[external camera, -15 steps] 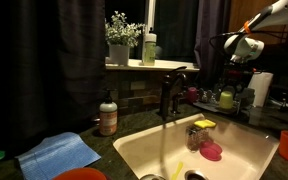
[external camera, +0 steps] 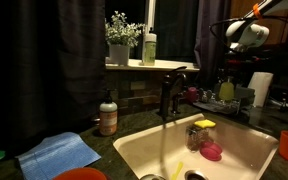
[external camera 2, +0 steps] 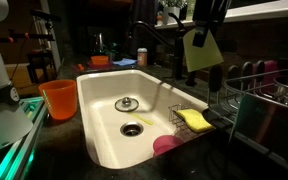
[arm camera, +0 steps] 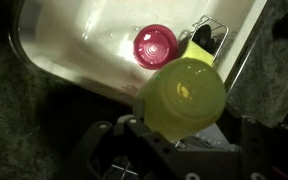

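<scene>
A yellow-green cup [external camera 2: 202, 48] hangs tilted in the air near the drying rack, with my gripper shut on it. In the wrist view the cup [arm camera: 184, 95] covers much of the space in front of the fingers, its rounded end toward the sink. The same cup [external camera: 227, 90] appears small at the right in exterior view 1, below the arm. Darkness hides exactly where the fingers touch it.
The white sink [external camera 2: 99, 125] holds a pink bowl [arm camera: 155, 46]. A yellow sponge [external camera 2: 194, 120] rests in a wire holder at its edge. Pots and dishes fill the rack [external camera 2: 254, 85]. An orange container [external camera 2: 59, 99] stands across the sink; the faucet [external camera: 171, 90] rises behind.
The cup has risen a little, together with my gripper and arm. Sink, bowl and sponge look unmoved.
</scene>
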